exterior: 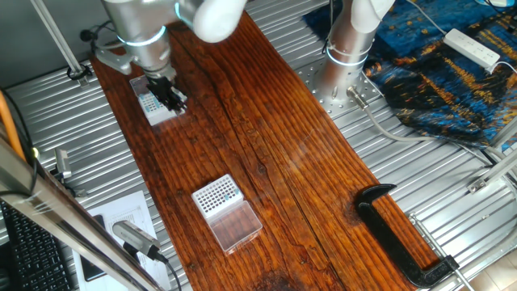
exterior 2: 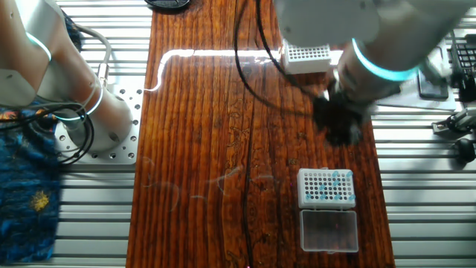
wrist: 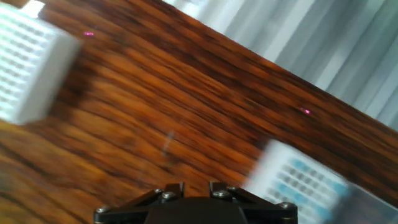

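Pale blue pieces sit in some holes of one white rack, whose clear lid lies folded open beside it. In exterior view 1 this far rack is partly covered by my gripper, which hangs above the table near it. A second white rack, also with an open clear lid, lies nearer that camera; two bluish spots show in it. The wrist view has the far rack at lower right and the other rack at upper left, both blurred. Nothing is visible between the fingertips; their opening is unclear.
A black clamp grips the table's edge. The base of my arm stands beside the table. Bare wood stretches between the racks and along the middle. Thin dark cables hang across exterior view 2.
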